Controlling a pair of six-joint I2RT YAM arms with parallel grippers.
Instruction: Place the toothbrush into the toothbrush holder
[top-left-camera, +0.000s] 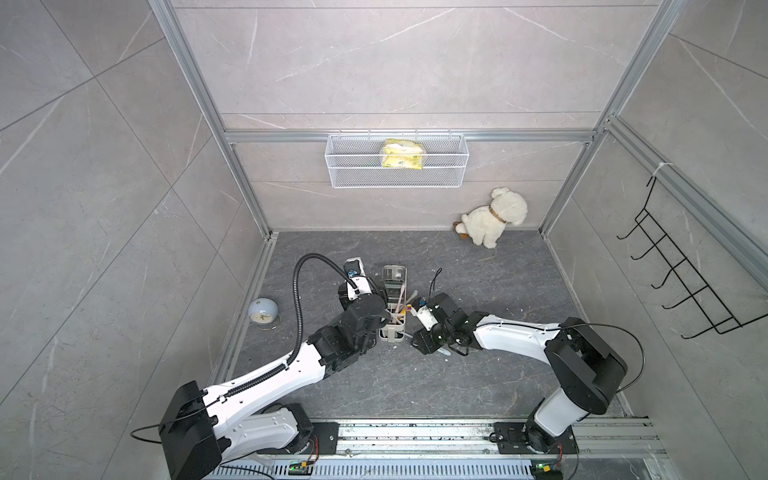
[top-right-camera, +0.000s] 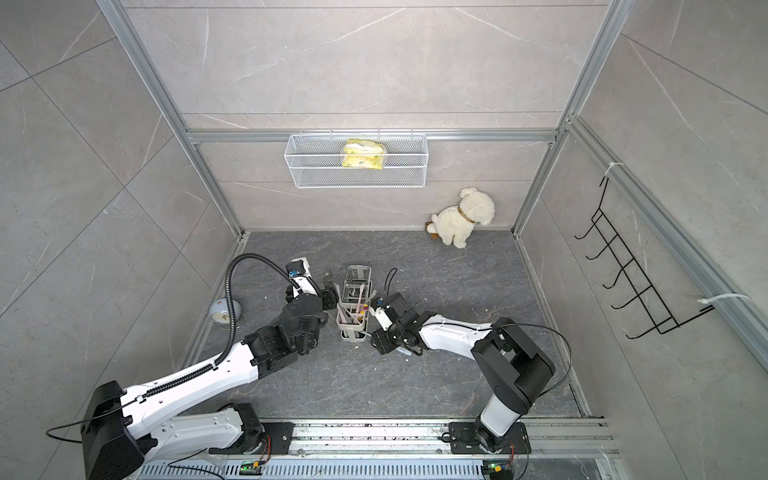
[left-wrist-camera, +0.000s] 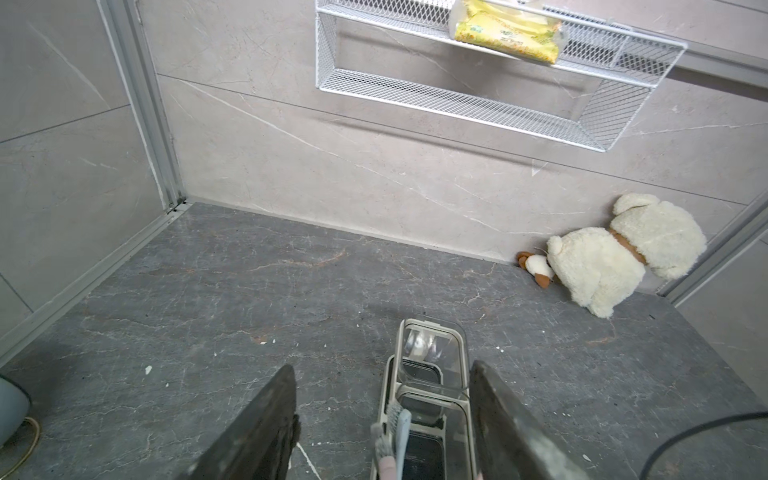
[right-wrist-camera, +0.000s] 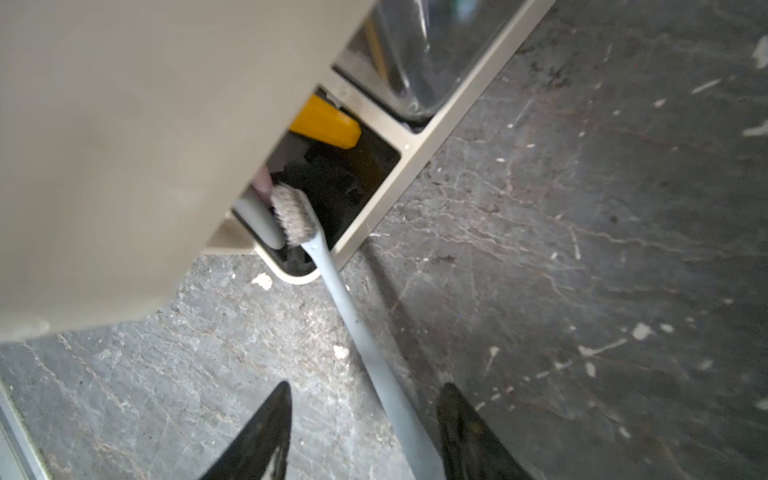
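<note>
The compartmented toothbrush holder (top-right-camera: 361, 273) stands mid-floor with brushes and sticks in it. In the right wrist view a pale blue toothbrush (right-wrist-camera: 364, 344) has its bristled head in a front compartment (right-wrist-camera: 376, 208) and its handle outside, running down between the fingers of my right gripper, which is open. My left gripper is open above and left of the holder; in its view brush heads stand between its blurred fingers, apart from them.
A plush dog (top-left-camera: 488, 220) sits at the back right, a pale round object (top-left-camera: 262, 312) at the left wall. A wire shelf (top-left-camera: 344, 176) hangs at the back; a hook rack (top-left-camera: 672, 272) hangs on the right. The back floor is clear except for the plush dog.
</note>
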